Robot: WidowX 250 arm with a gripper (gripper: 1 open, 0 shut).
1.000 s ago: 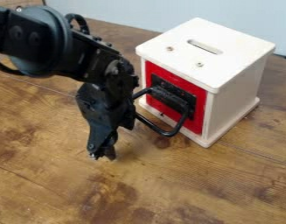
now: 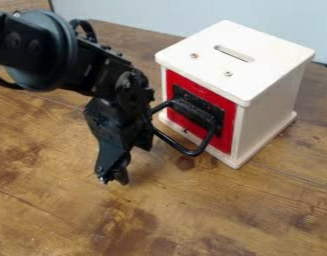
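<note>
A white wooden box (image 2: 266,100) with a slot in its top stands at the right, its front a red panel (image 2: 179,85) carrying a black fitting and a black bar loop (image 2: 190,150) that sticks out toward the lower left. My black gripper (image 2: 115,172) points down just left of the loop, low over the wooden table, open, with nothing visible between its fingers.
The brown wooden table (image 2: 193,220) is clear in front of the box and at the lower left. A pale wall runs behind along the top.
The gripper has shifted slightly left since about a second ago. The box has not moved.
</note>
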